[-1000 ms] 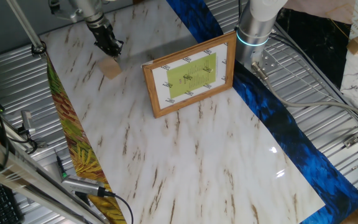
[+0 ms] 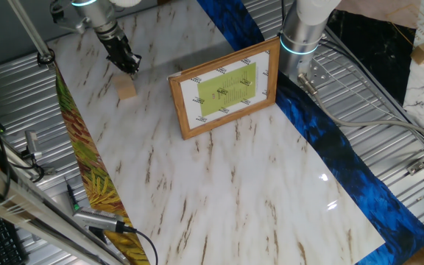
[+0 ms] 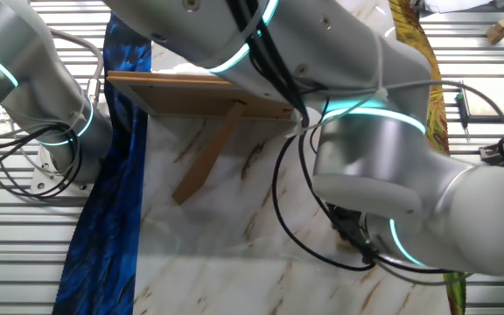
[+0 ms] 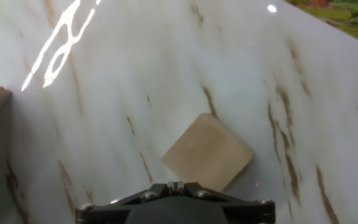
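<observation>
A small wooden block (image 2: 126, 87) lies on the white marbled tabletop (image 2: 197, 191), near its left edge. In the wrist view the same block (image 4: 207, 152) sits at an angle just beyond my fingertips. My gripper has its two black fingers together, with nothing showing between them. Seen from exterior view 1, the gripper (image 2: 134, 73) is low, right beside the block on its far side. Its tips seem to meet the block's near edge in the wrist view, though contact is hard to confirm. My own arm hides most of the block in exterior view 2.
A wooden picture frame (image 2: 177, 110) stands upright to the block's right, propped by a rear leg (image 3: 206, 166). Blue cloth (image 2: 330, 154) borders the right side, patterned cloth (image 2: 94, 177) the left. The tabletop's near half is clear.
In exterior view 1 the block has shifted a little toward the camera and to the left, turning slightly. My gripper has travelled the same way, staying close beside it. The picture frame has not moved.
</observation>
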